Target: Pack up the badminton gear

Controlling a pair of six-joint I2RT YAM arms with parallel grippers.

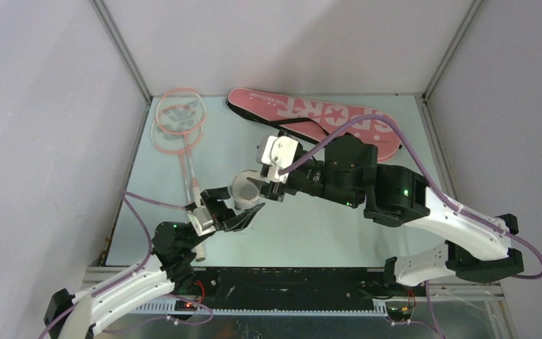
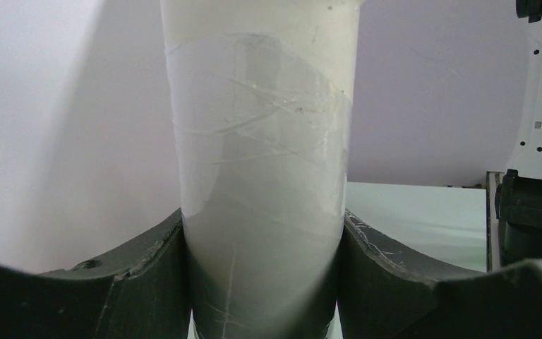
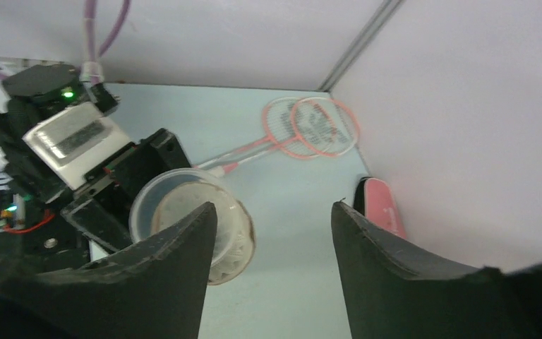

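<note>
My left gripper (image 1: 229,208) is shut on a whitish translucent tube (image 1: 244,184), which fills the middle of the left wrist view (image 2: 261,141). My right gripper (image 1: 270,185) is open just to the upper right of the tube's round end, which shows below left between the fingers in the right wrist view (image 3: 190,219), with nothing clearly gripped. Two pink rackets (image 1: 180,109) lie overlapping at the left of the table, handles toward the front. A pink racket bag (image 1: 349,127) with a black strap lies along the back, partly behind the right arm.
Grey walls enclose the table (image 1: 324,233) at back and sides. Its front right part is clear apart from the arm above it. The left arm covers part of the racket handles at front left.
</note>
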